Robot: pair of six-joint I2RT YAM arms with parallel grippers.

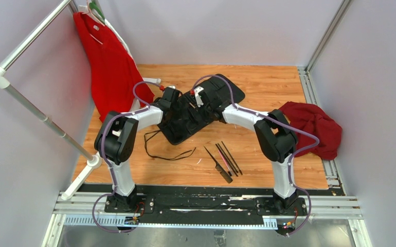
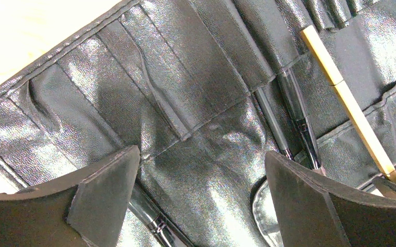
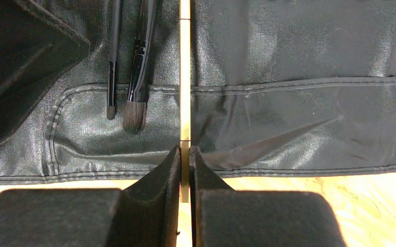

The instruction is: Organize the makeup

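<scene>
The black makeup case point(image 1: 179, 134) lies unrolled at a slant on the table under both grippers. In the right wrist view, my right gripper is shut on one end of a thin golden stick point(image 3: 185, 103), which extends over the case's pockets. The stick's free end point(image 2: 311, 33) shows in the left wrist view, lying across the pocket edge; whether it is inside a slot I cannot tell. Brushes point(image 3: 134, 87) sit in slots beside it. My left gripper stands open over the case, its fingers point(image 2: 106, 195) wide apart, a dark-handled brush point(image 2: 155, 216) beneath them.
Several thin pencils point(image 1: 229, 157) and a dark comb point(image 1: 221, 170) lie on the table in front of the case. The case's strap point(image 1: 167, 158) curls at front left. A dark red cloth point(image 1: 314, 128) sits at right; a red garment point(image 1: 106, 67) hangs at left.
</scene>
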